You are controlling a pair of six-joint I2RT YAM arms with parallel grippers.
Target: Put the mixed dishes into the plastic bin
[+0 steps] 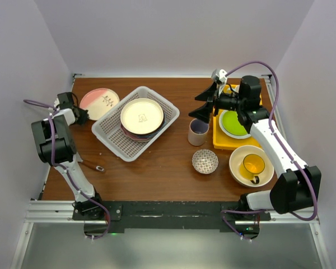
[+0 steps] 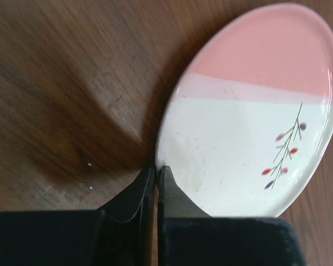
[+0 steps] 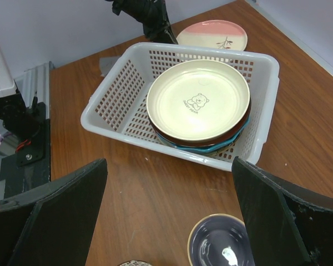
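A pink-and-white plate with a sprig design lies at the far left, beside the bin. My left gripper is at its near-left rim; in the left wrist view the fingers are shut on the edge of the plate. The grey plastic bin holds a stack of plates topped by a cream plate with a bear print. Above the table, right of the bin, my right gripper stands open and empty, its fingers wide apart in the right wrist view.
A purple-grey cup and a patterned bowl stand right of the bin. Farther right are a yellow bin with a green plate and a cream bowl holding an amber mug. A wooden-handled utensil lies front left.
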